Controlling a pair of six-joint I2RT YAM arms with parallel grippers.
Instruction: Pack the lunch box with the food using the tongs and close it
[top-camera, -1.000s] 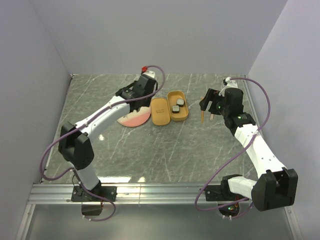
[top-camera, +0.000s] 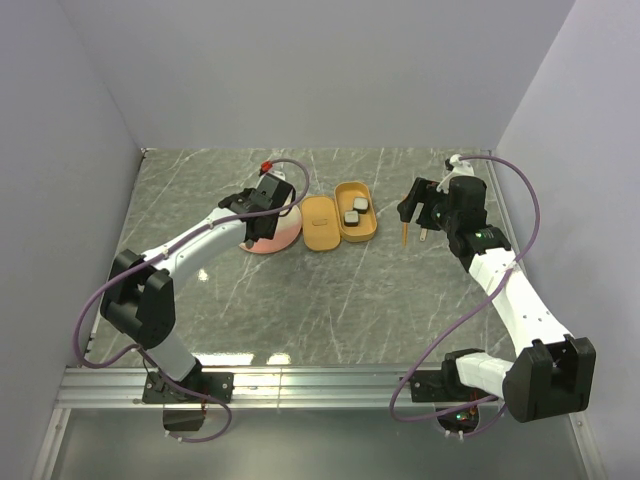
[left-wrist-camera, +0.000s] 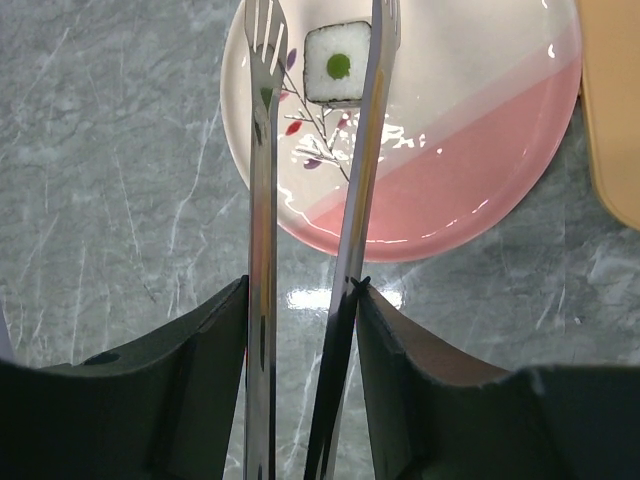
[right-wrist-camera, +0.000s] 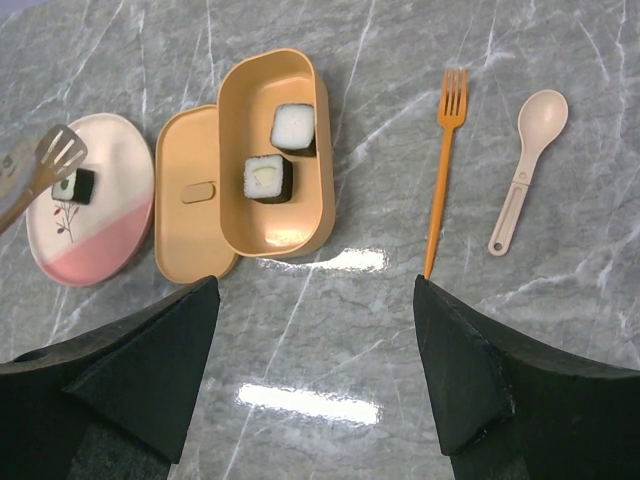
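In the left wrist view my left gripper grips two metal tong arms (left-wrist-camera: 262, 190), whose forked tips stand either side of a sushi piece (left-wrist-camera: 338, 66) on the pink-and-white plate (left-wrist-camera: 470, 170). The yellow lunch box (right-wrist-camera: 320, 205) holds two sushi pieces (right-wrist-camera: 293, 127), with its lid (right-wrist-camera: 190, 240) beside it. An orange fork (right-wrist-camera: 441, 170) and a pale spoon (right-wrist-camera: 530, 150) lie to its right. My right gripper (top-camera: 420, 200) is open above them, empty.
The grey table (top-camera: 300, 310) is clear in front of the plate and box. Walls stand at the back and both sides.
The right arm has not visibly moved.
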